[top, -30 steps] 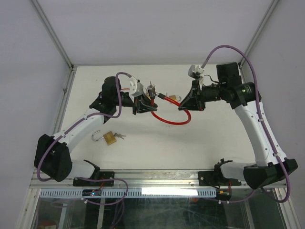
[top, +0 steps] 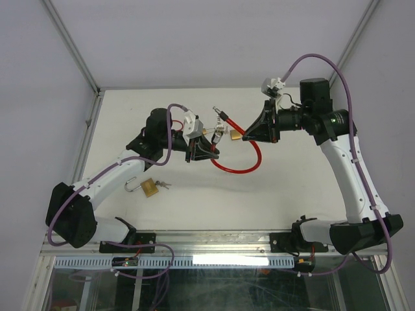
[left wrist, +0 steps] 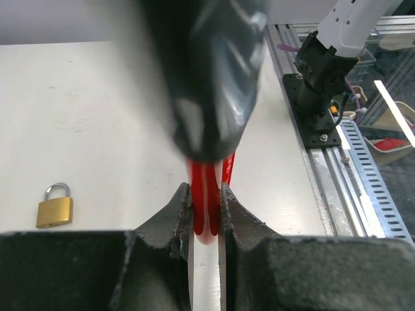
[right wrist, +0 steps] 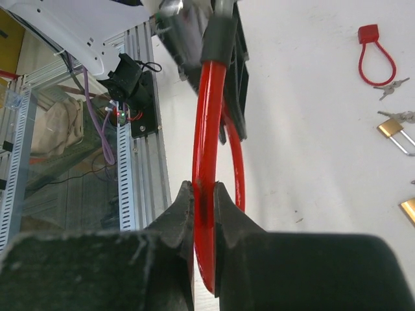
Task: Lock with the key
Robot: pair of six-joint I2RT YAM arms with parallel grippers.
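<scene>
A red cable lock (top: 259,155) hangs in a loop between my two grippers above the table. My left gripper (top: 214,153) is shut on the red cable just below the silvery lock body (top: 220,128). In the left wrist view that lock body (left wrist: 211,78) looms dark and blurred. My right gripper (top: 244,137) is shut on the cable near its other end; beyond the fingers run a black sleeve (top: 224,116) and a metal tip (top: 216,109). From above, the tip appears beyond the lock body and apart from it. Whether a key sits in the lock cannot be told.
A brass padlock (top: 149,188) with keys (top: 163,184) lies at the front left of the table. From above, another brass padlock (top: 235,135) shows within the loop of the cable. In the right wrist view, a small red-corded lock (right wrist: 368,34) lies farther off. The table's front right is bare.
The metal tip was against or close to the lock body; now it points up and away from it. My left gripper has shifted slightly right and forward. Both grips have stayed on the cable.
</scene>
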